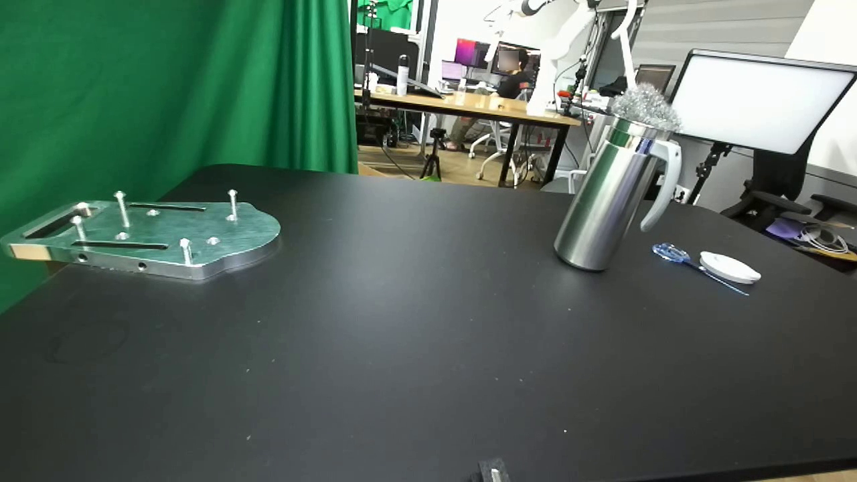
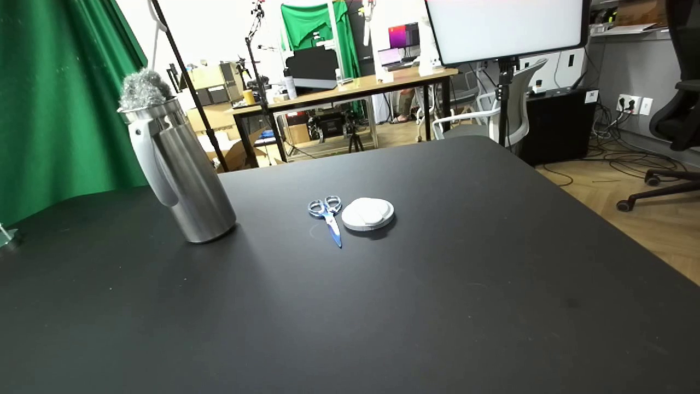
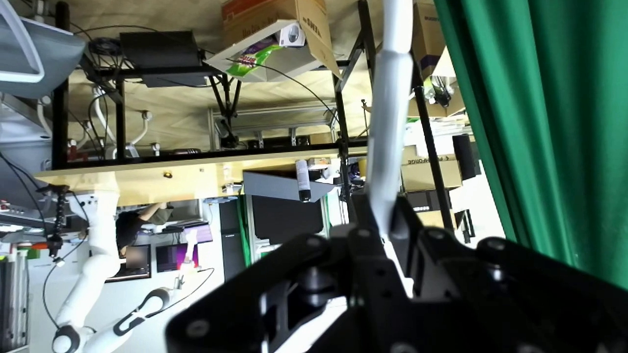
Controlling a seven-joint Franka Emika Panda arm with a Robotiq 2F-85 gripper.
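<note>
A steel pitcher (image 1: 606, 197) with a grey handle stands on the black table, leaning outward in both exterior views. Bulging from its open mouth is a silvery, bristly brush head (image 1: 647, 106); any lower part is hidden inside. The brush's pale rod (image 1: 627, 48) rises out of the top of the picture. My gripper shows only in the wrist view, shut on that whitish rod (image 3: 391, 100). A round white lid (image 2: 368, 214) lies flat to one side of the pitcher.
Blue-handled scissors (image 2: 327, 216) lie between pitcher and lid. A metal plate with upright bolts (image 1: 152, 233) rests at the table's left, near the green curtain (image 1: 185, 88). The table's middle and front are clear.
</note>
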